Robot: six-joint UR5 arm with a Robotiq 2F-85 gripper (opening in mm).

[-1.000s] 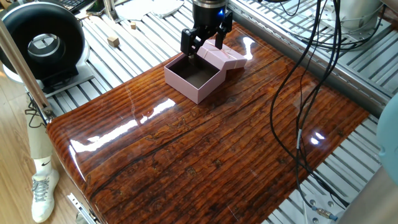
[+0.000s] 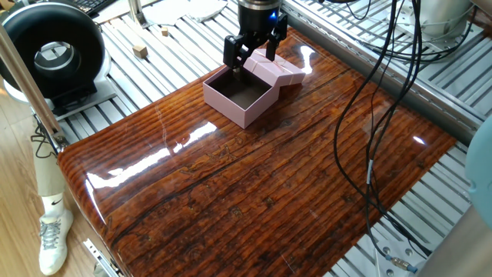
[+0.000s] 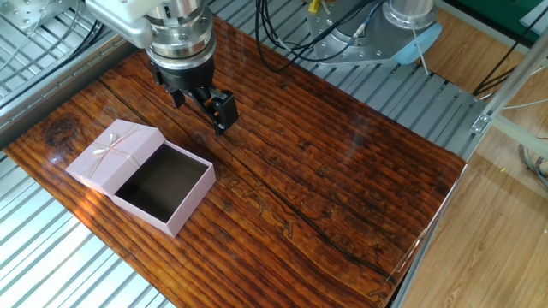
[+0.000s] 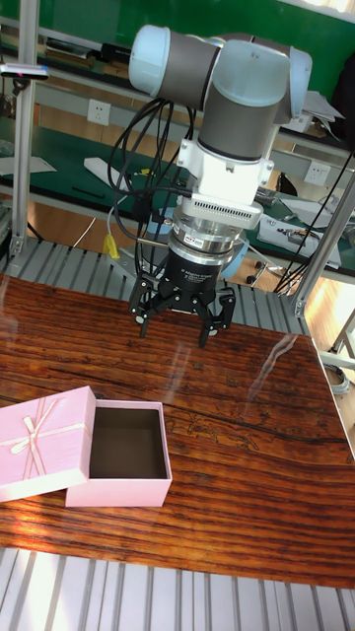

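Note:
A pink box (image 3: 190, 202) with a dark, empty-looking inside stands on the brown wooden table. Its pink lid (image 3: 113, 154), tied with a ribbon bow, leans tilted against one side of the box. My gripper (image 4: 175, 338) hangs above the table, pointing down, its fingers spread and nothing visible between them. In exterior view 2 the gripper (image 3: 199, 118) appears apart from the box. Exterior view 1 has the gripper (image 2: 254, 65) overlapping the rear of the box (image 2: 240, 111) and lid (image 2: 286, 75), so part of them is hidden there.
Most of the glossy tabletop (image 2: 231, 200) is clear. Black cables (image 2: 374, 131) hang across the right of exterior view 1. Small wooden blocks, one a cube (image 2: 140, 51), lie off the table on the slatted metal surface, near a black ring-shaped device (image 2: 55, 54).
The arm, box and lid keep their places. Only a bright reflection on the right of the tabletop has shifted.

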